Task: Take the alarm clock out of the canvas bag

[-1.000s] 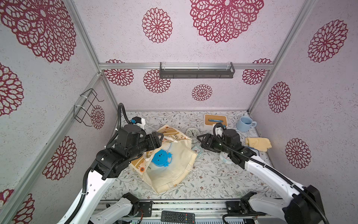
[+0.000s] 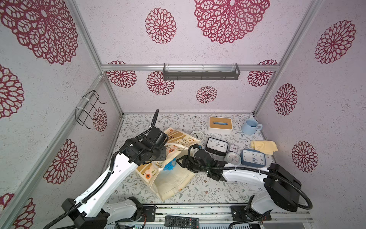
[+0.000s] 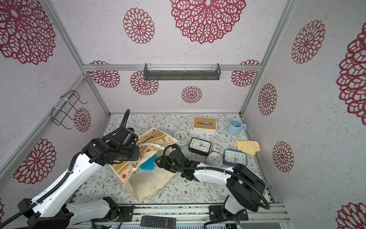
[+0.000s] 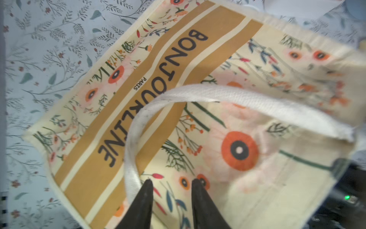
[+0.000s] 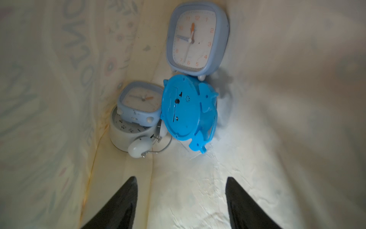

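The canvas bag (image 2: 171, 183) lies open at the table's left-centre. Inside it, the right wrist view shows a blue alarm clock (image 5: 186, 106), a square clock (image 5: 194, 38) above it, and another square clock (image 5: 141, 99) on a round white clock (image 5: 125, 137) to its left. My left gripper hangs over the bag's printed side near the white handle (image 4: 236, 97), fingers part open, holding nothing visible. My right gripper is open at the bag's mouth, pointing at the clocks.
Several clocks (image 2: 217, 145) stand right of the bag, with a yellow cloth (image 2: 263, 147), a blue mug (image 2: 249, 126) and a box (image 2: 220, 126) behind. The back-left table is clear. A shelf (image 2: 201, 74) hangs on the back wall.
My left arm has lowered and tilted toward the bag's printed side. My right arm has moved left and down into the bag's mouth.
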